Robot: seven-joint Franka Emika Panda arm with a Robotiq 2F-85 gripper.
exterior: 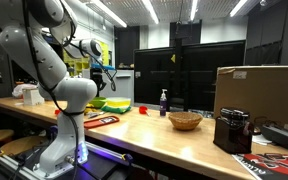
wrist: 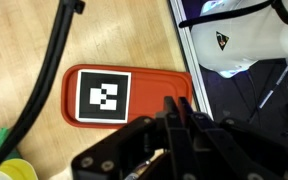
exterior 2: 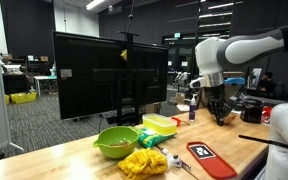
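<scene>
My gripper (exterior: 108,72) hangs high over the table's far left part in exterior view 1. Its dark fingers (wrist: 183,111) reach in from the bottom of the wrist view and look drawn together; what may lie between them cannot be made out. Below it on the wooden table lies a red board (wrist: 147,99) with a black-and-white square marker (wrist: 103,96) on it. The same red board (exterior 2: 213,160) is near the right in exterior view 2, well apart from the gripper (exterior 2: 194,92).
A green bowl (exterior 2: 115,143), a yellow cloth (exterior 2: 143,163) and a yellow-green container (exterior 2: 160,124) crowd the table beside the board. A wicker basket (exterior: 185,121), a bottle (exterior: 163,103) and a black jar (exterior: 231,131) stand elsewhere. Bare wood (exterior: 159,132) lies in front of the basket.
</scene>
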